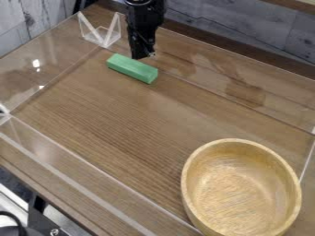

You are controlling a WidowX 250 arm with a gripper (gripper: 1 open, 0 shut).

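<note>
A black gripper (140, 37) hangs at the top of the view over the back of the wooden table (123, 138), just behind and above a green rectangular block (132, 68), apart from it. The block lies flat, angled across the left back part of the table. Whether the fingers are open or shut is too small to tell.
A large round yellow bowl (240, 163) takes up the lower right of the table. A clear plastic object (99, 29) stands at the back left, left of the gripper. The middle and back right of the table are bare.
</note>
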